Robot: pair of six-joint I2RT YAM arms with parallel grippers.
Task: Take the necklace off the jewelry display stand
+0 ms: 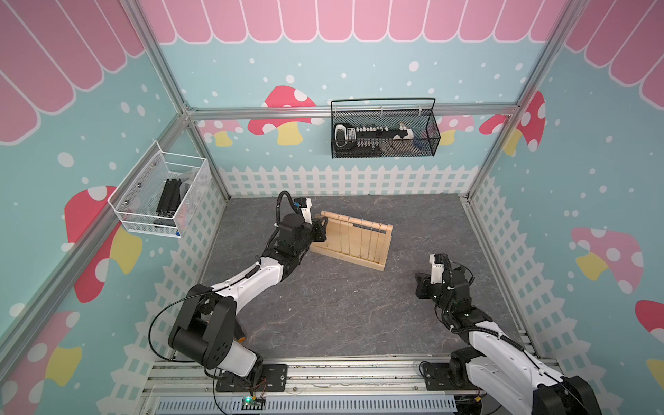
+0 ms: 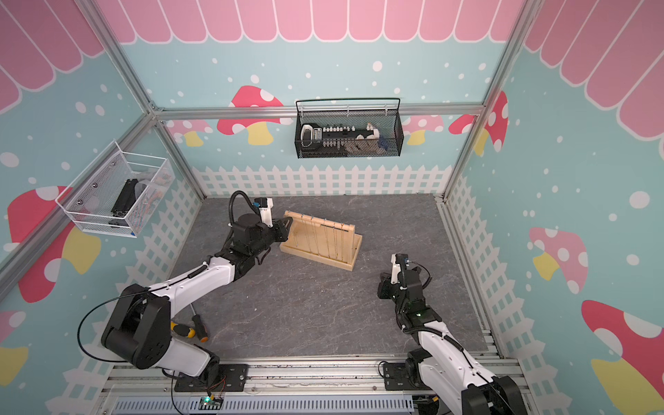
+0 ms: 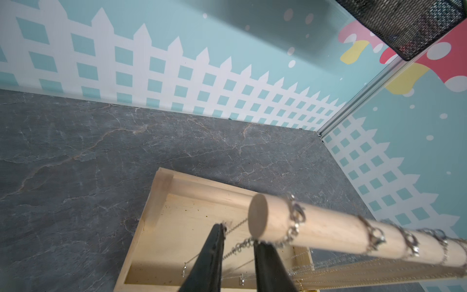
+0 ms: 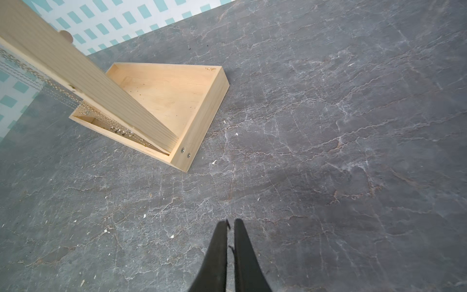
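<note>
The wooden jewelry display stand [image 1: 349, 259] stands at the back middle of the table, with several thin necklaces hanging from its top rod. In the left wrist view the round rod [image 3: 330, 223] shows its near end, close to my left gripper. That gripper is part open. From the rod's end a silver necklace [image 3: 238, 247] slants down to the left, crossing the gap between the fingers; whether it touches them I cannot tell. My right gripper is shut with nothing visible between its fingers, over bare table to the stand's right.
A black mesh basket [image 1: 385, 135] hangs on the back wall and a white wire basket [image 1: 162, 197] on the left wall. Screwdrivers [image 2: 197, 325] lie near the left arm's base. The table's front middle and right are clear.
</note>
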